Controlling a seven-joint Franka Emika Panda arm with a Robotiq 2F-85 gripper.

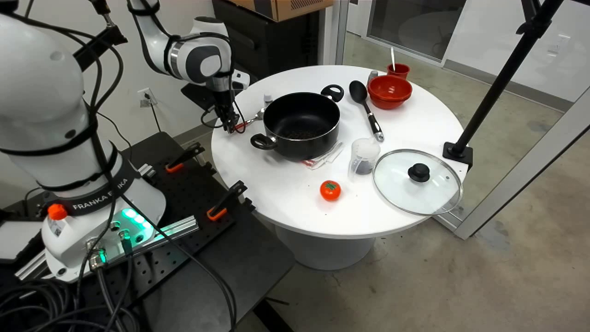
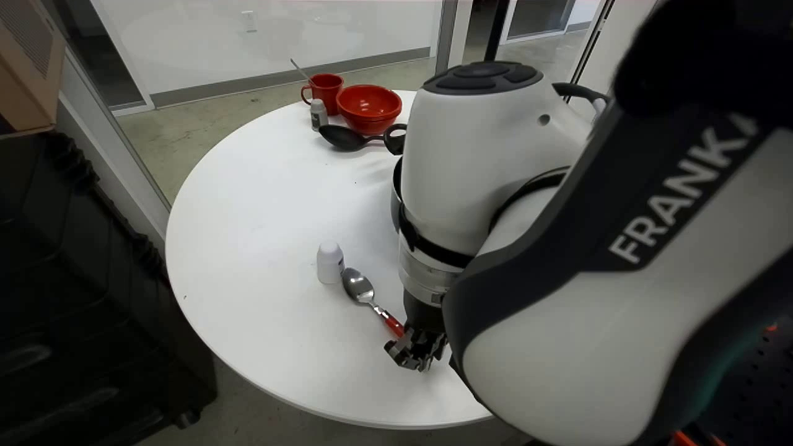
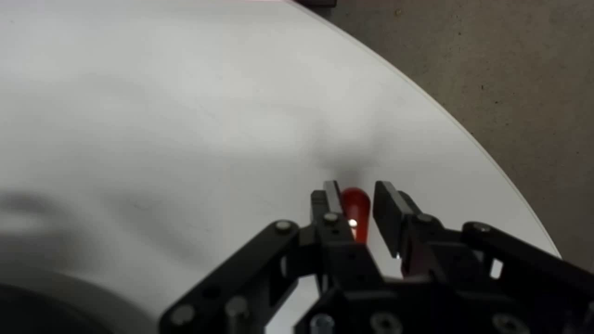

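A metal spoon with a red handle lies on the white round table, its bowl close to a small white shaker. At the table's near edge, my gripper is low over the handle's end. In the wrist view, the red handle lies between the fingers of my part-open gripper. It sits close against the left finger, while a gap separates it from the right finger. Whether the left finger touches it, I cannot tell.
Beside the spoon stands a black pot, one handle pointing towards my arm. Farther off are a black ladle, red bowls, a clear cup, a tomato and a glass lid.
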